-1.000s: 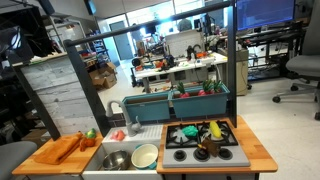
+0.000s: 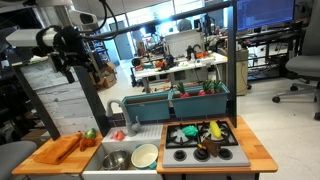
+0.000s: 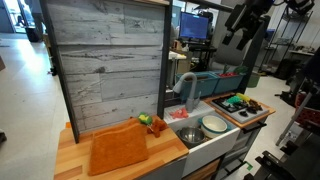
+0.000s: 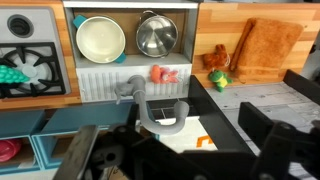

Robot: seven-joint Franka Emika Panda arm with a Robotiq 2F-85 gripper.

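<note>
High above the counter hangs my gripper (image 3: 238, 40), open and empty, touching nothing. In the wrist view, its dark fingers (image 4: 88, 142) stand wide apart at the bottom. Below it are a sink basin holding a cream pot (image 4: 100, 40) and a steel pot (image 4: 157, 35), with a grey faucet (image 4: 140, 92) beside them. A red toy (image 4: 163, 75) sits at the sink's edge. A green and yellow item (image 4: 220, 77) and a brown toy (image 4: 215, 58) lie near an orange cloth (image 4: 268, 50). On the stove (image 2: 205, 157) are a green item (image 2: 190, 131) and a yellow one (image 2: 215, 130).
Blue bins (image 2: 200, 104) with red and green items stand behind the stove. A tall grey plank wall (image 3: 115, 65) rises behind the cloth side, and a dark post (image 2: 231, 60) stands by the bins. Bare wood shows right of the stove.
From the upper left edge of exterior view 1, the arm has moved inward, and the gripper's angle has changed. The counter objects appear unmoved.
</note>
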